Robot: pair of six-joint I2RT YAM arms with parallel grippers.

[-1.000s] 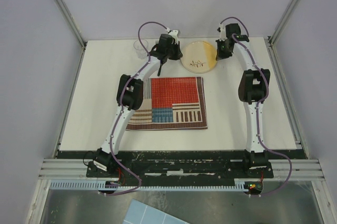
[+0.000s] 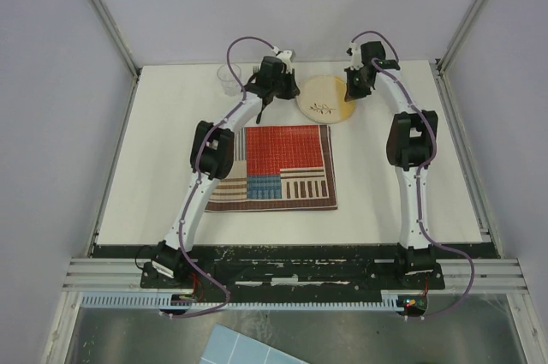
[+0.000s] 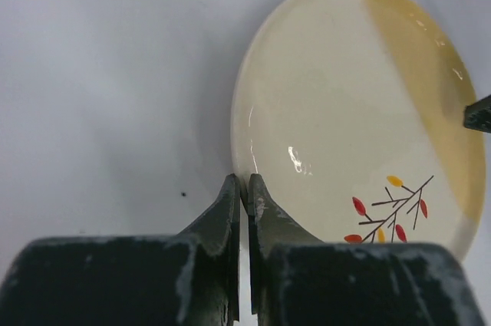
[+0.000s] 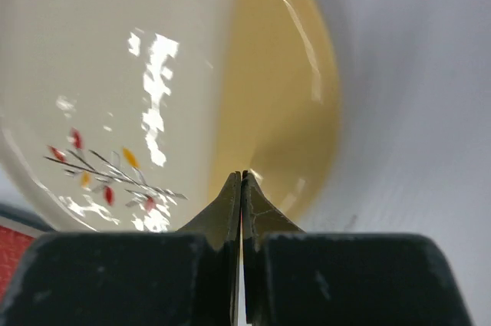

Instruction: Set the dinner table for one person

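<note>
A cream plate (image 2: pixel 324 94) with a yellow side and a twig pattern is at the back of the table, behind the placemat (image 2: pixel 287 154). My left gripper is shut on the plate's left rim. At the plate's right side, my right gripper is shut, its fingertips overlapping the yellow edge; no rim shows between them. Whether the plate is clear of the table is hard to tell. A clear glass (image 2: pixel 229 79) stands at the back left. Dark cutlery (image 2: pixel 259 114) lies partly hidden by the left arm.
The placemat lies flat, red with blue and striped patches, in the middle of the table. White table surface (image 2: pixel 377 184) is bare to its right, and also at the far left. A wall rises close behind the plate.
The plate has shifted slightly right and toward the front. My right gripper has moved a little left and forward, onto the plate's edge. The left gripper has moved slightly with the rim.
</note>
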